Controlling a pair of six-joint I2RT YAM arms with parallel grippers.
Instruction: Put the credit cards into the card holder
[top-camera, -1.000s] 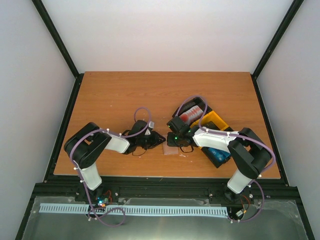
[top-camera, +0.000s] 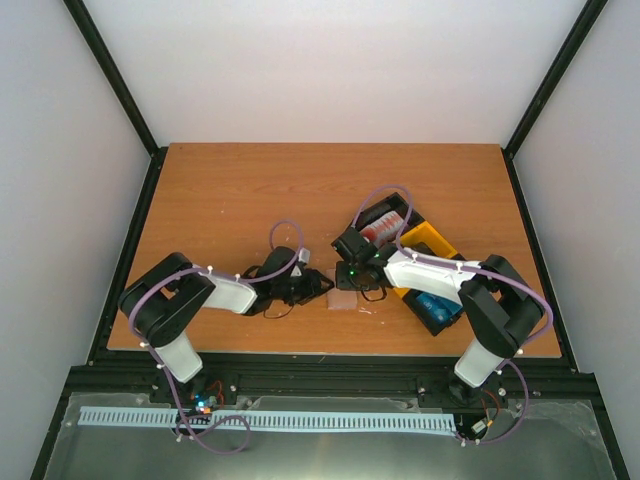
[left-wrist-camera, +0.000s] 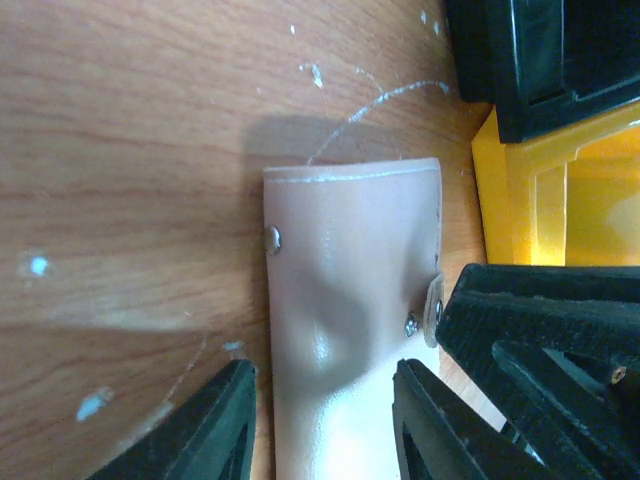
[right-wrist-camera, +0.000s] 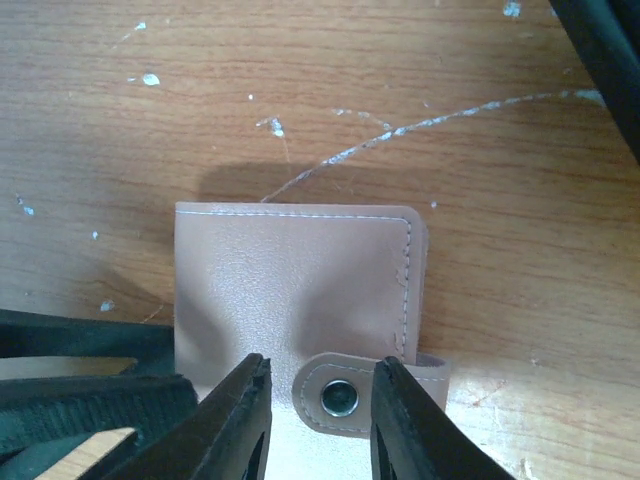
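Note:
A pale beige leather card holder (top-camera: 341, 299) lies on the table between both grippers, with a snap strap (right-wrist-camera: 410, 385) at its side. In the left wrist view my left gripper has its fingertips over the holder's lower part; whether anything is between them is unclear. My right gripper is part open over the snap strap, its fingertips either side of the snap, and shows at the holder's right in the left wrist view. I cannot make out any credit cards.
A black and yellow organizer (top-camera: 425, 238) with red-white and blue items stands just right of the holder. The table's back and left (top-camera: 230, 180) are clear.
The left arm's elbow has shifted outward to the left and its gripper slightly right. The right gripper has moved very little.

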